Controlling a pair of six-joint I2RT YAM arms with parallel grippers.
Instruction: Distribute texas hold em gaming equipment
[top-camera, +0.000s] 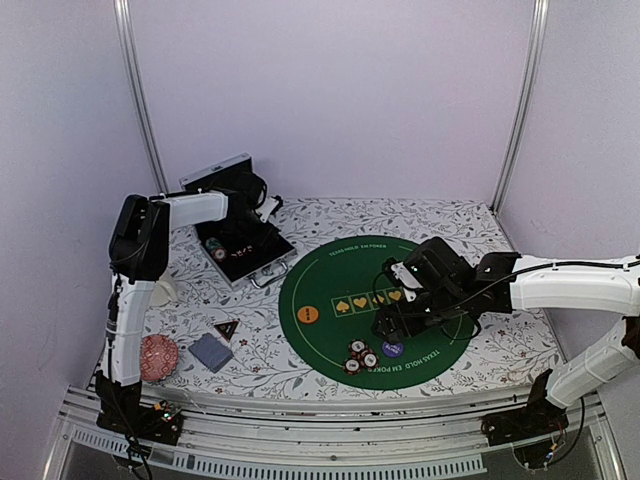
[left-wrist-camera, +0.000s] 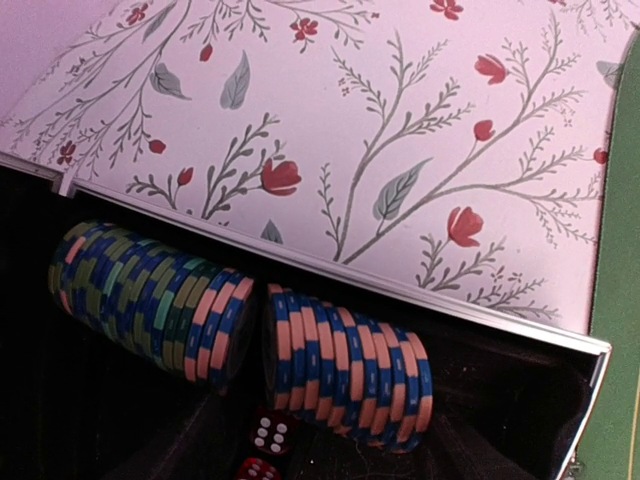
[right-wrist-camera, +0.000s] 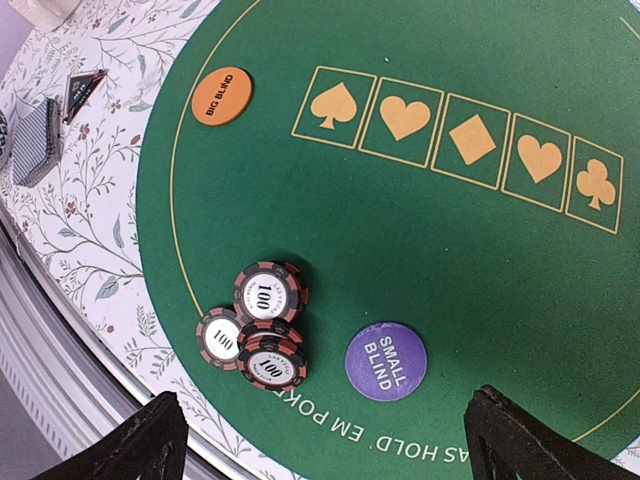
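My left gripper is inside the black chip case, its dark fingers apart on either side of a blue-and-pink chip stack; contact with it cannot be made out. Left of that stack lies a longer row of green, blue and pink chips. Red dice show near the left finger. Over the round green mat, my right gripper stands open and empty. On the mat are black-and-white 100 chips, a purple small blind button and an orange big blind button.
A blue card deck, a dark triangular piece and a red patterned round item lie at front left. The case handle points toward the mat. Flowered table behind the mat is clear.
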